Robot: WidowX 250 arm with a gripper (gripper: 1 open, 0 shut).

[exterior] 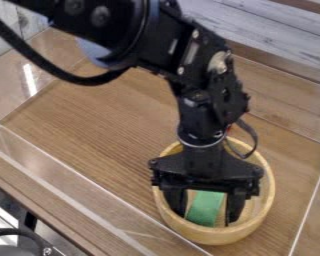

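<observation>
My black gripper (206, 200) reaches down into a tan round bowl (219, 233) at the lower right, its open fingers on either side of a green block (204, 208) lying inside. The arm hides part of the bowl and of the block. Whether the fingers touch the block is hard to tell.
The wooden table (89, 125) is clear to the left of the bowl. Clear edging runs along the left and front, and a pale panel (276, 35) stands at the back. Black cable shows at the lower left corner.
</observation>
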